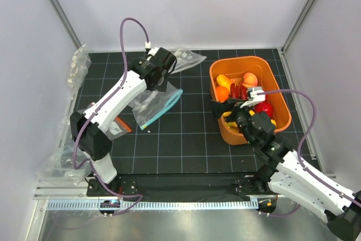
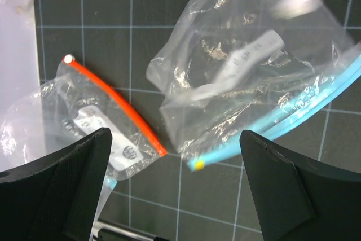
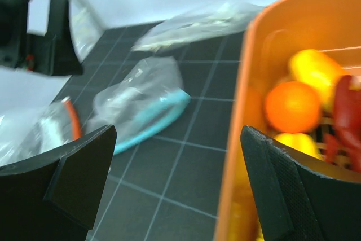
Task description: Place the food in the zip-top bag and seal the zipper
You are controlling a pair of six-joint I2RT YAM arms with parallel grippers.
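A clear bag with a blue zipper (image 1: 155,105) lies flat on the mat beneath my left gripper (image 1: 160,83); in the left wrist view it (image 2: 242,83) fills the upper right. My left gripper is open, its fingers empty. A bag with an orange zipper (image 2: 101,128) lies to its left. My right gripper (image 1: 225,107) hangs open over the left side of the orange bin (image 1: 285,117), which holds toy food: peach (image 1: 249,80), orange (image 3: 290,105), peppers and yellow pieces.
Another clear bag (image 1: 188,59) lies at the back. More plastic bags (image 1: 62,167) heap along the left wall. The middle of the mat (image 1: 186,139) is free.
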